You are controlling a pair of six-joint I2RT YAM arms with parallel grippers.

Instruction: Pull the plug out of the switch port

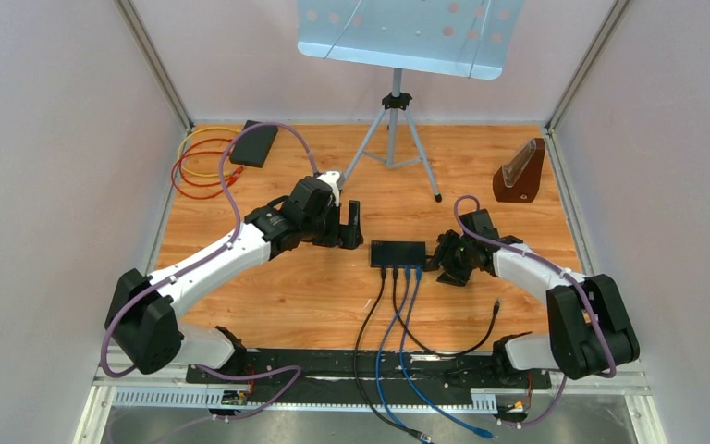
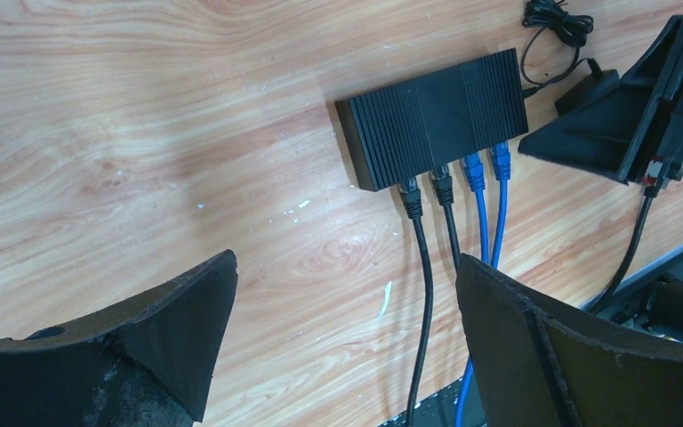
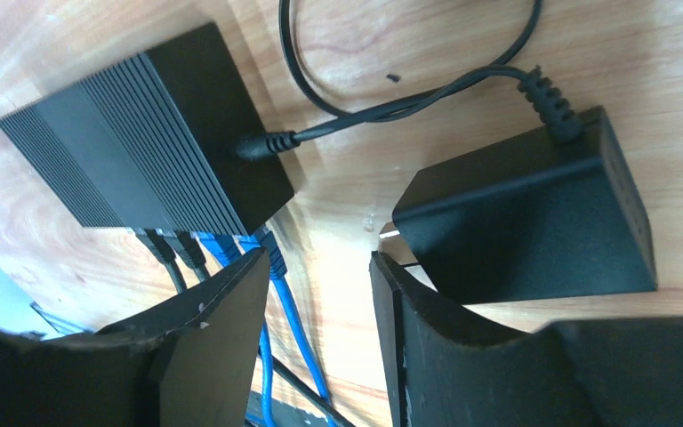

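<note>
The black ribbed switch (image 1: 398, 254) lies mid-table with two black plugs and two blue plugs in its near side. In the left wrist view, the black plugs (image 2: 411, 197) and blue plugs (image 2: 473, 172) sit in its ports. My left gripper (image 1: 353, 226) is open, left of and above the switch, nothing between its fingers. My right gripper (image 1: 442, 263) is low at the switch's right end. The right wrist view shows its fingers (image 3: 222, 329) part open with bare table between the tips; the left finger overlaps the rightmost blue plug (image 3: 267, 253) in view.
A black power adapter (image 3: 525, 213) lies close beside the right gripper, and its cord (image 3: 365, 116) runs to the switch's end. A loose black cable end (image 1: 496, 308) lies nearer the front. Behind stand a music stand (image 1: 394, 120) and metronome (image 1: 520, 174).
</note>
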